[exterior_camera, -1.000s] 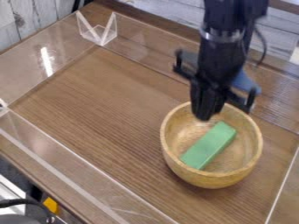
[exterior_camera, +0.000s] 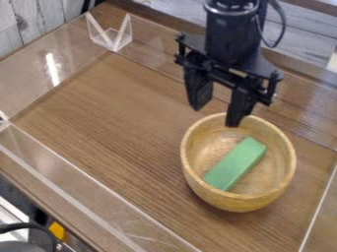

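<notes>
My gripper is a dark, bulky head over the middle right of the table, open, with its fingers pointing down. Below it sits a tan round bowl holding a green rectangular block that lies diagonally inside. The fingers are above the bowl's far rim; I see nothing held between them.
A clear plastic container stands at the back left. The wooden table is bare across the left and middle. A small yellow item at the lower left edge is partly visible.
My gripper has moved up and left, away from the bowl, since the frame just before, its fingertips now showing more clearly. The bowl and green block stay where they were.
</notes>
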